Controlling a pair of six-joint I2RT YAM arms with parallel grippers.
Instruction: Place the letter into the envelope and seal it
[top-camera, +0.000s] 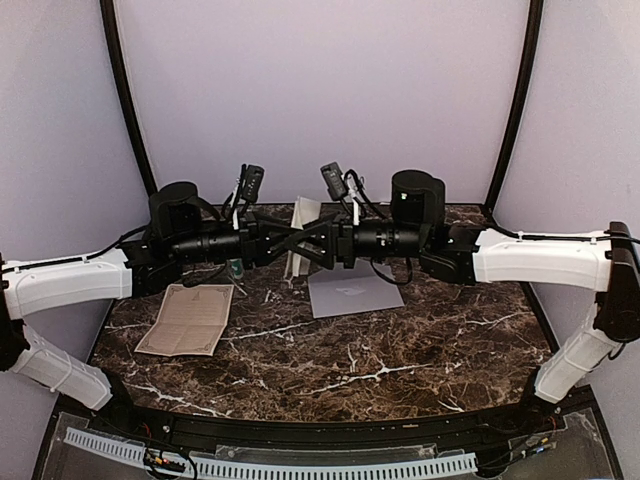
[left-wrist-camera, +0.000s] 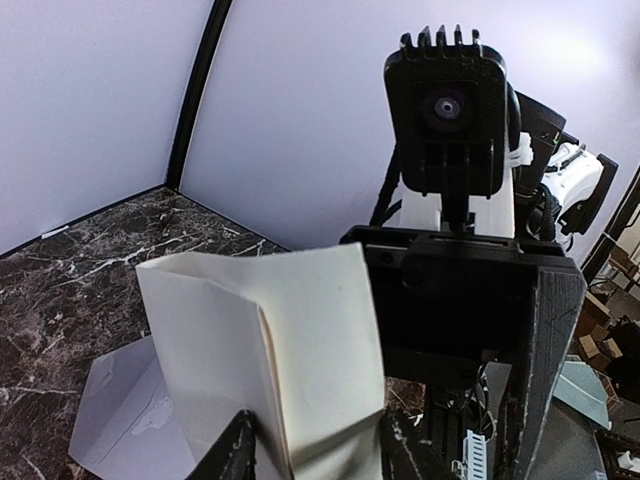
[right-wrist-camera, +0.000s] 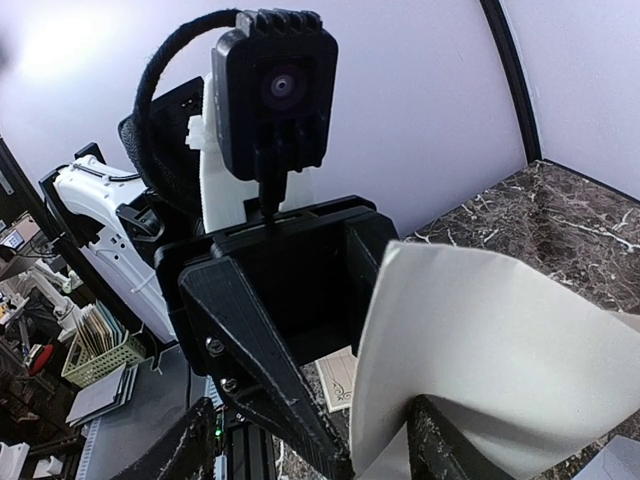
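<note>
A cream-white folded paper (left-wrist-camera: 320, 340) is held up between the two arms, its layers spread apart at the top. The fingers of my left gripper stand at either side of its lower part; whether both press on it is unclear. My right gripper is open, and one of its fingers (right-wrist-camera: 435, 440) overlaps the paper (right-wrist-camera: 480, 340) while the other is well clear of it. Both grippers meet at the paper (top-camera: 306, 211) in the top view. On the table below lies a pale lavender-grey sheet (top-camera: 355, 297) with a faint mark.
A tan printed sheet (top-camera: 188, 320) with creases lies at the left of the marble table (top-camera: 330, 365). A small greenish object (top-camera: 236, 268) sits behind the left gripper. The front and right of the table are clear.
</note>
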